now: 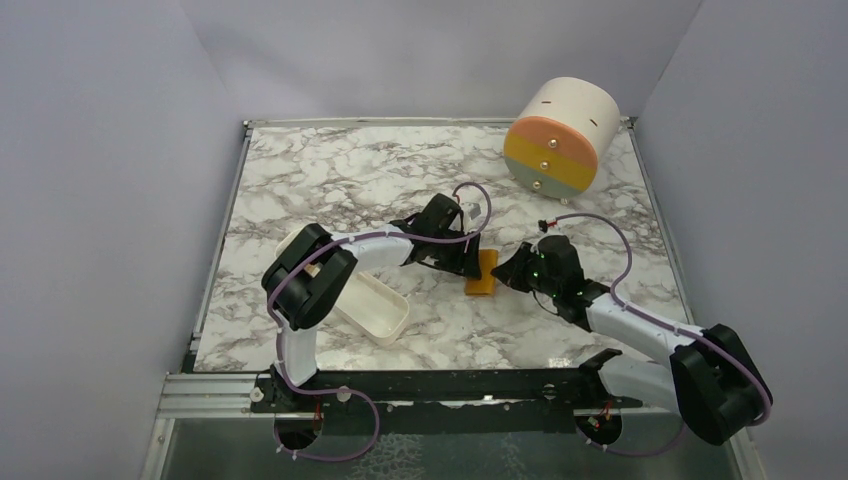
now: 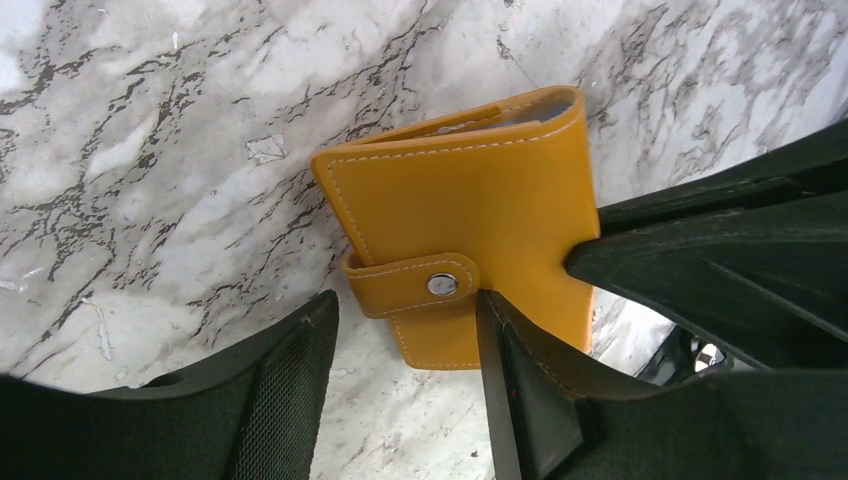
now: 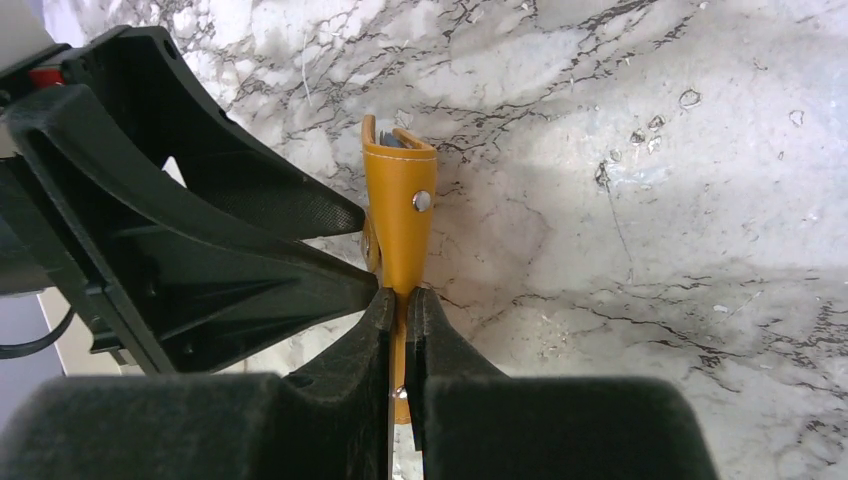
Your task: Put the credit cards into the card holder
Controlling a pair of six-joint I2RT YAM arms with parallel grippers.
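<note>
The mustard-yellow card holder [image 2: 460, 190] is held on edge above the marble table, its strap [image 2: 415, 285] with a silver snap lying across its front. Grey edges show inside its top opening [image 3: 390, 138]; whether they are cards I cannot tell. My right gripper is shut on one side of the holder. From the other side, my left gripper stands open, its fingertips around the strap's area and one close to the snap. Seen from the top, both grippers face each other across the holder [image 1: 482, 286]. No loose card is visible.
A white tray [image 1: 378, 308] lies under the left arm, partly hidden. At the back right stands a white drum with striped drawers [image 1: 550, 157]. The table between the left edge and the drum is otherwise bare.
</note>
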